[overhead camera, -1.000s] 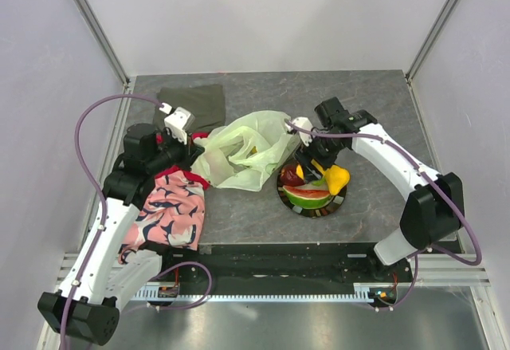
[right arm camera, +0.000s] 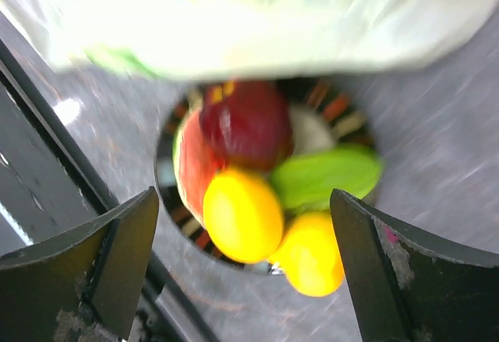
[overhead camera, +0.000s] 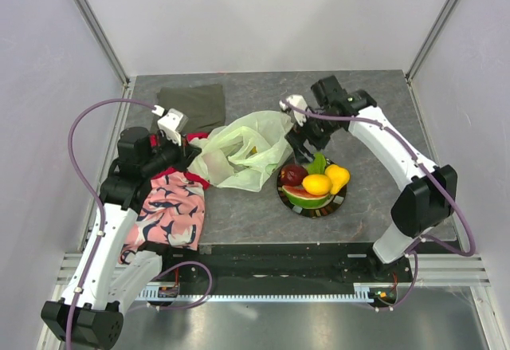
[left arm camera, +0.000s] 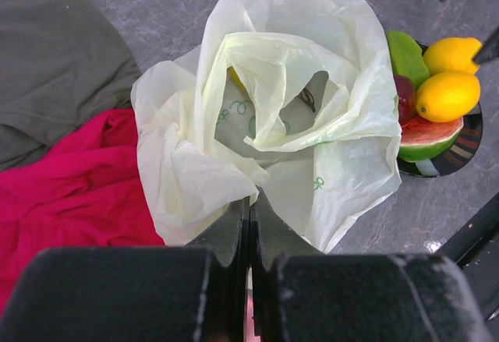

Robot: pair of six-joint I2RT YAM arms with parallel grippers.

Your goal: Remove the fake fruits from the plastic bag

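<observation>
The pale plastic bag (overhead camera: pixel 243 152) lies crumpled mid-table, its mouth open in the left wrist view. Inside it show a yellow bit (left arm camera: pixel 237 82) and a small brown stem-like thing (left arm camera: pixel 307 99); the rest is hidden. My left gripper is shut at the near edge, where a fold of bag runs to its fingertips. A black bowl (overhead camera: pixel 327 211) holds a dark red fruit (overhead camera: pixel 293 175), a watermelon slice (overhead camera: pixel 307 198), a lemon (overhead camera: pixel 317 184), another yellow fruit (overhead camera: pixel 339 176) and a green one (overhead camera: pixel 316 164). My right gripper is open above them, holding nothing.
Red cloth (left arm camera: pixel 86 190) and a pink patterned cloth (overhead camera: pixel 169 216) lie left of the bag, with a folded grey-green cloth (overhead camera: pixel 191 107) behind. Bare table (overhead camera: pixel 239 222) shows in front of the bag and right of the bowl.
My right gripper has let go of the lemon, which now rests in the bowl, and has moved back and left toward the bag. The left arm shifted slightly left; the bag looks unchanged.
</observation>
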